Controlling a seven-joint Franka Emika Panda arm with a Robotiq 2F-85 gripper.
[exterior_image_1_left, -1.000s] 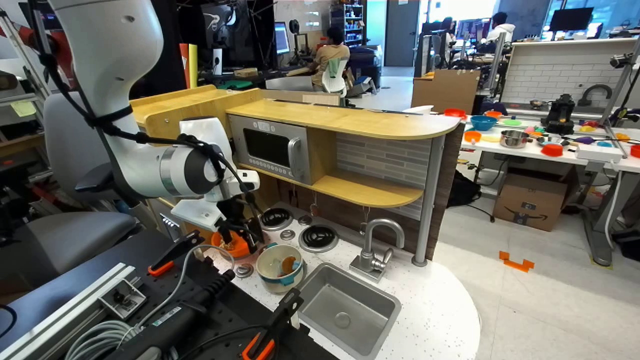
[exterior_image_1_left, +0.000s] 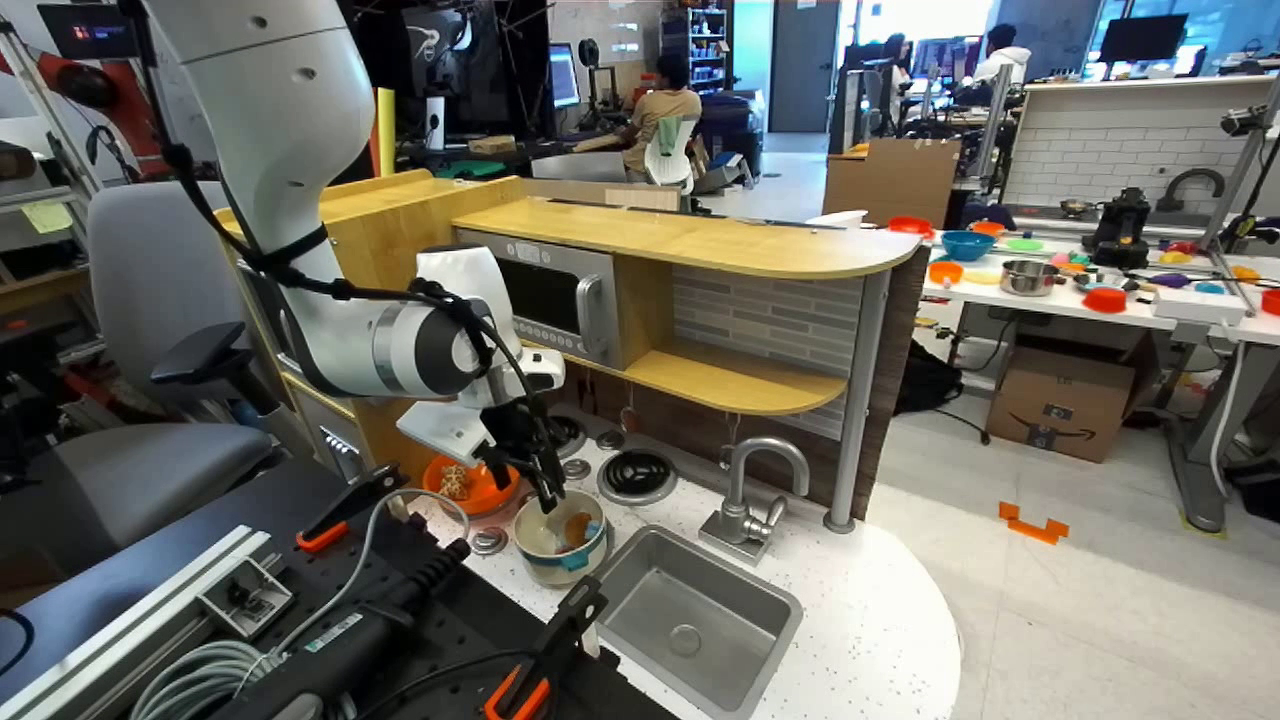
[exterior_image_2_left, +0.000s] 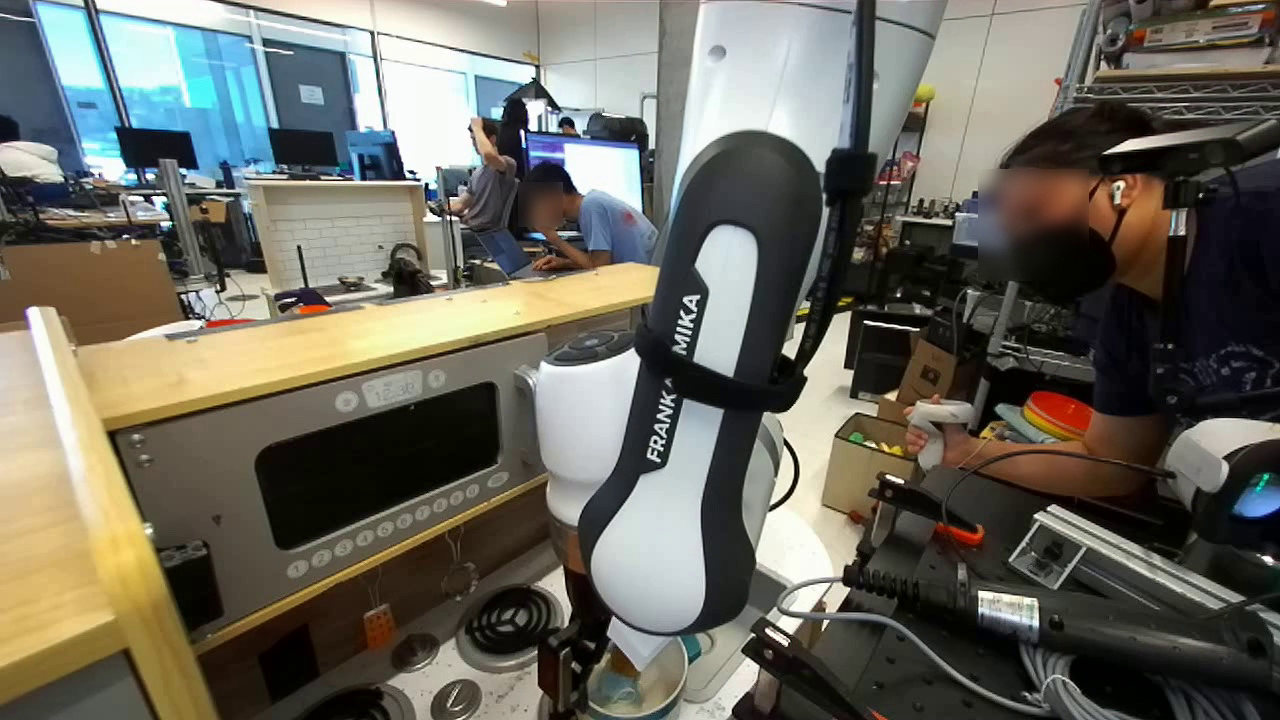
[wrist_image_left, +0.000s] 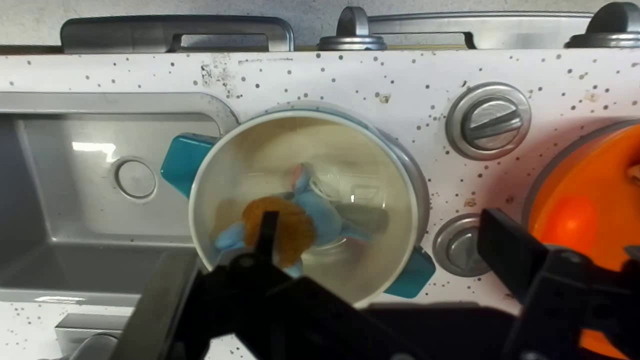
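Note:
Above a cream pot (wrist_image_left: 336, 144) with teal handles hangs my gripper (exterior_image_1_left: 546, 494). In the wrist view its dark fingers (wrist_image_left: 507, 249) stand wide apart, with nothing gripped between them. Inside the pot lies a soft toy with a light blue body (wrist_image_left: 321, 216) and a brown-orange part (wrist_image_left: 279, 225). One dark finger part covers some of the toy in that view. An orange bowl (exterior_image_1_left: 489, 494) stands beside the pot, holding a tan, lumpy item (exterior_image_1_left: 453, 482). Exterior view 2 shows the pot (exterior_image_2_left: 663, 696) partly behind the arm.
A grey sink (exterior_image_1_left: 699, 616) borders the pot on one side, with a faucet (exterior_image_1_left: 750, 498) behind it. Stove burners (exterior_image_1_left: 637, 475) and knobs (wrist_image_left: 489, 121) surround the area. The microwave (exterior_image_1_left: 546, 300) and shelf rise behind. A black clamp (exterior_image_1_left: 573, 624) sits close to the counter's front.
My gripper has moved to the right in exterior view 1, from above the orange bowl to above the pot. The pot and the toy in it look unmoved.

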